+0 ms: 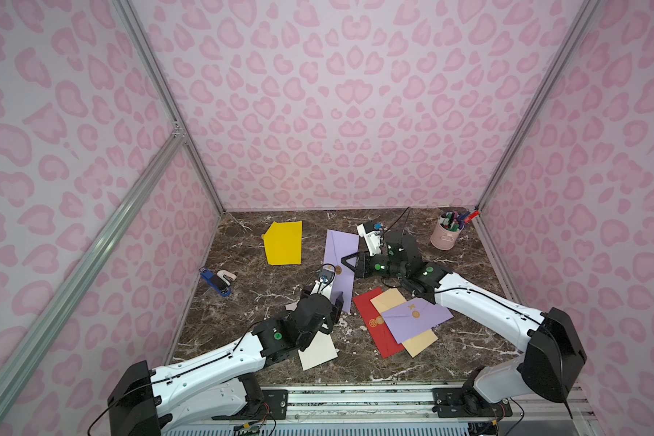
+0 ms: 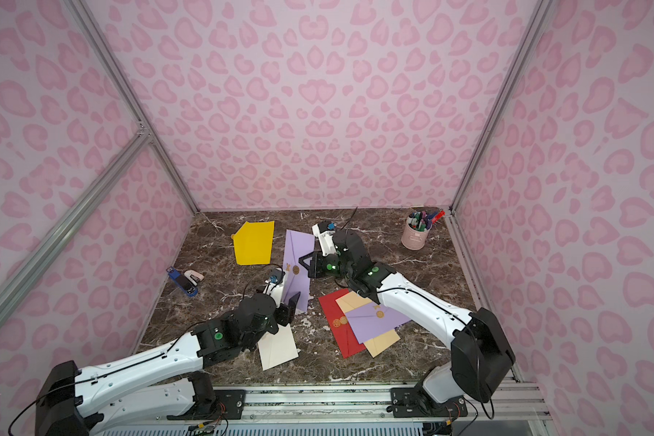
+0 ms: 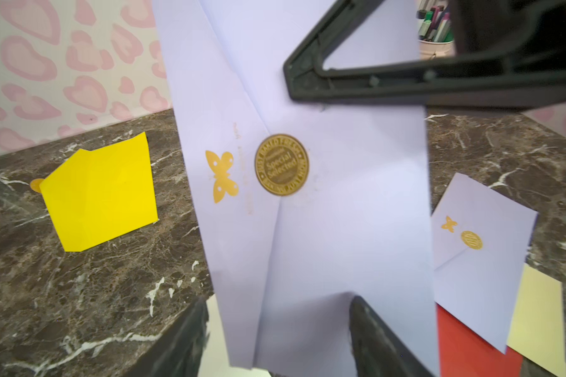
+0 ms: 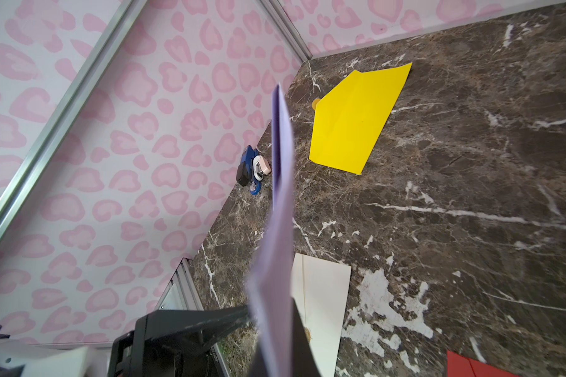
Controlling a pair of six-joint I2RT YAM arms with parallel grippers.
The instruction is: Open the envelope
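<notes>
A lilac envelope (image 1: 339,250), with a gold butterfly and a round gold seal, hangs raised above the table. My right gripper (image 1: 346,261) is shut on its right side; in the left wrist view one dark right finger (image 3: 333,80) crosses the paper. At the envelope's lower end is my left gripper, its two blurred fingers spread apart, the right one in front of the paper. The flap lies flat, the seal on its edge. Seen edge-on in the right wrist view, the envelope (image 4: 276,251) is slightly bowed, with the left gripper's finger (image 4: 213,323) close against it.
A white envelope (image 1: 317,352) lies below the left arm. To the right, red (image 1: 385,341) and cream (image 1: 421,341) envelopes lie under another lilac one (image 1: 421,323). A yellow envelope (image 1: 287,243), a stapler (image 1: 216,282) and a pen cup (image 1: 445,234) stand farther off.
</notes>
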